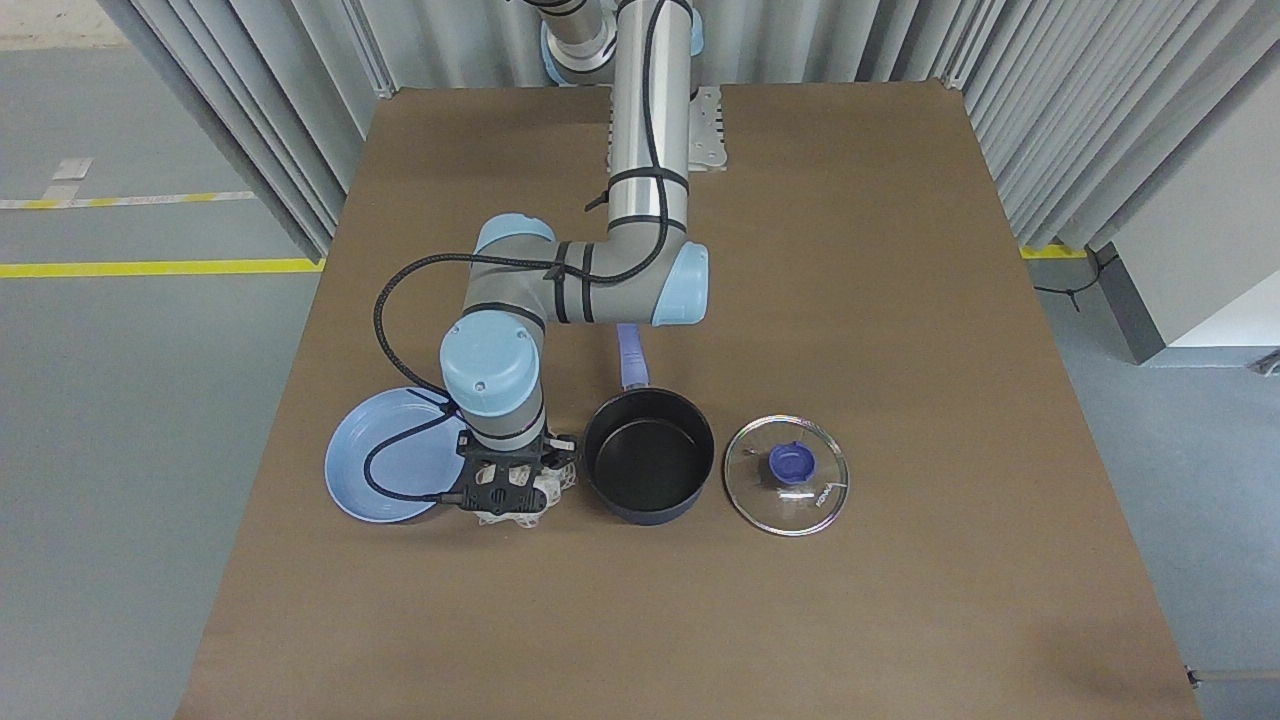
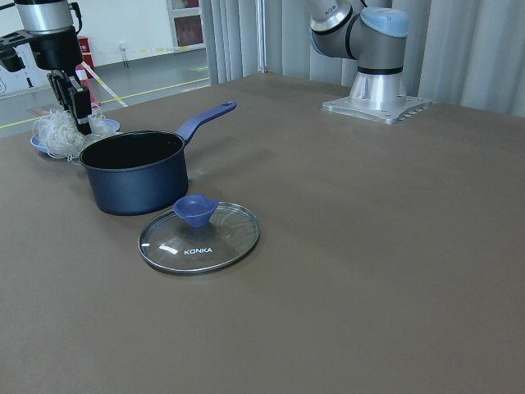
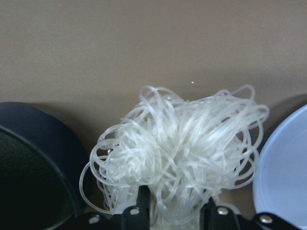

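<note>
A tangled bundle of translucent white noodle-like strands (image 3: 172, 143) (image 2: 61, 131) is at my gripper, between the blue plate (image 1: 378, 456) (image 3: 280, 172) and the dark blue pot (image 1: 648, 462) (image 2: 135, 185) (image 3: 33, 167). In the wrist view strands pass between the two black fingers, which stand apart around them; whether they grip firmly is hard to tell. In the left view the fingertips (image 2: 82, 123) reach down into the bundle, which appears over the plate's rim.
A glass lid (image 1: 786, 504) (image 2: 201, 246) with a blue knob lies right of the pot. The pot's handle (image 1: 632, 360) points to the back. The table (image 1: 900, 300) is clear toward front and right. My arm's base (image 2: 377, 103) stands at the back.
</note>
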